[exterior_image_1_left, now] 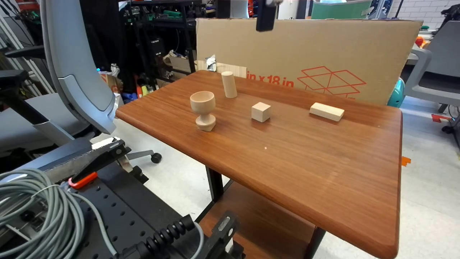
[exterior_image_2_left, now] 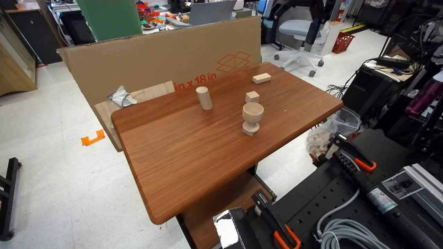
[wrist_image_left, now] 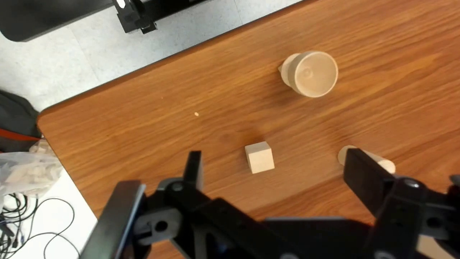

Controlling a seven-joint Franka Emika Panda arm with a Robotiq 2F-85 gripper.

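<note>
My gripper is open above the table, its fingers wide apart with nothing held. In the wrist view a small wooden cube (wrist_image_left: pixel 260 158) lies on the table below the gap. Up and to the right is a pale wooden goblet (wrist_image_left: pixel 316 74), upright, its bowl empty. A wooden cylinder (wrist_image_left: pixel 379 162) stands to the right, partly covered by the right finger. The flat rectangular block (exterior_image_1_left: pixel 326 112) rests toward the back right in exterior view 1; I cannot make it out in the wrist view. One dark finger (exterior_image_1_left: pixel 265 16) shows high in exterior view 1.
A brown wooden table (exterior_image_1_left: pixel 302 172) carries the pieces, well spaced, with bare surface between them. Behind it stands a tall cardboard panel (exterior_image_2_left: pixel 157 62). A black cart with a coiled grey cable (exterior_image_1_left: pixel 41 216) is near the table's front side.
</note>
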